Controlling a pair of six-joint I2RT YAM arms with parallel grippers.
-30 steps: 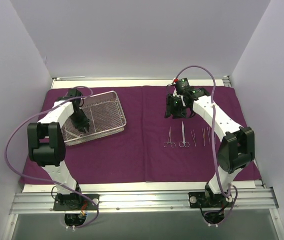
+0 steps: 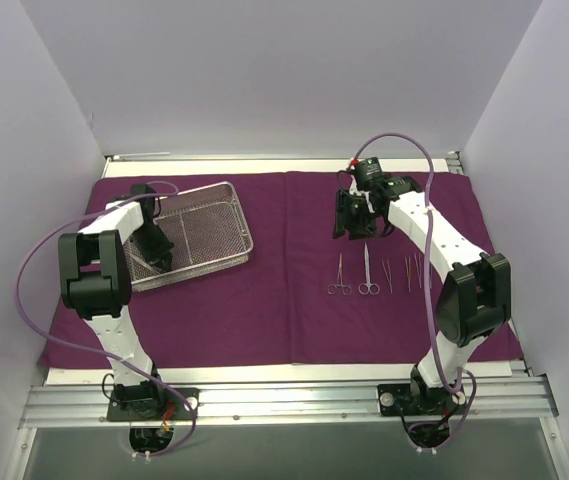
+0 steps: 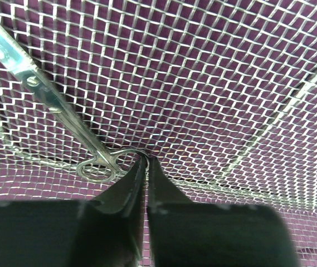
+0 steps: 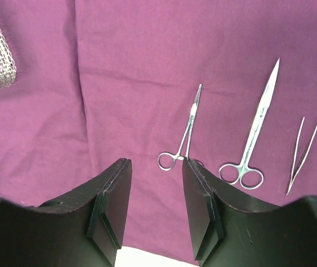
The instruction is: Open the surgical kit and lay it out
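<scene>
My left gripper (image 2: 164,258) is down inside the wire mesh basket (image 2: 224,255) at the left. In the left wrist view, steel scissors (image 3: 74,119) lie on the mesh, and the fingertips are close together at one finger ring; whether they grip it is unclear. My right gripper hangs open above the purple cloth, nothing between its fingers. Beneath it lie a hemostat (image 4: 180,150), scissors (image 4: 253,133) and tweezers (image 4: 303,156), laid out side by side.
More slim instruments (image 2: 409,275) lie right of these, partly hidden by the right arm in the top view. The cloth (image 2: 214,330) is clear before the basket and in the middle. Side walls bound the table.
My left gripper has moved slightly toward the front left within the basket. The right arm is nearly unchanged.
</scene>
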